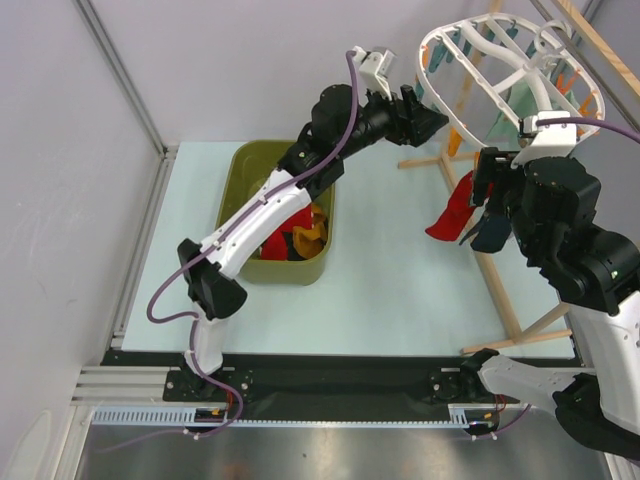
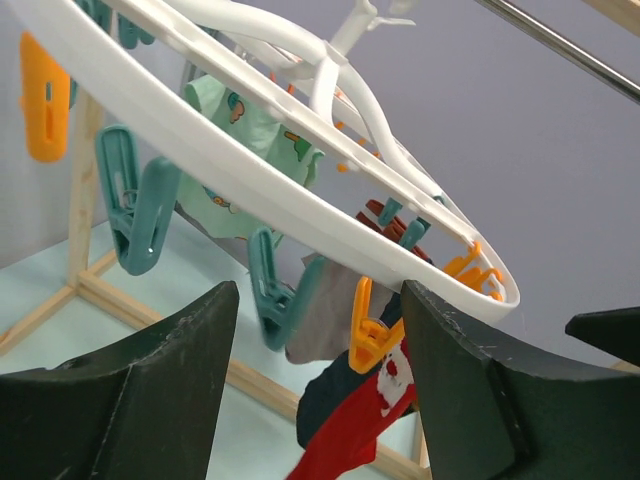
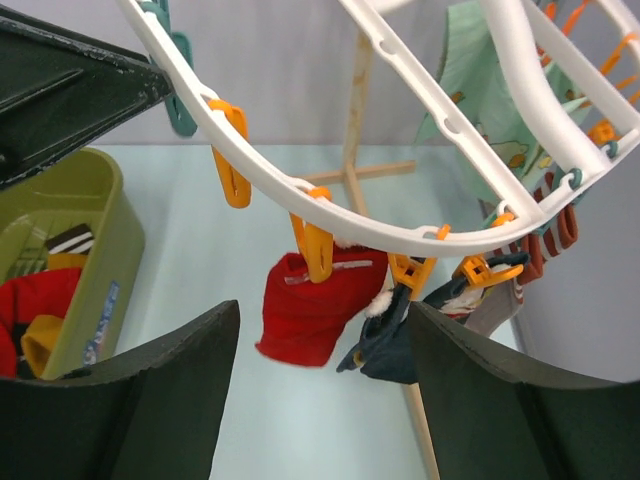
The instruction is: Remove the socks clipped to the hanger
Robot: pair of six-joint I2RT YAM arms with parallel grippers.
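Note:
The round white hanger hangs at the upper right, with clips around its rim. A red sock dangles from it, and beside that a dark sock; in the right wrist view both are beyond my right gripper. That gripper's fingers stand apart with only a gap between them. A mint-green patterned cloth hangs inside the ring. My left gripper is open at the ring's near-left side, teal and orange clips showing between its fingers in the left wrist view.
An olive bin holding red and yellow cloth stands on the left of the white table. A wooden stand rises beneath the hanger. Much of the table's middle is clear.

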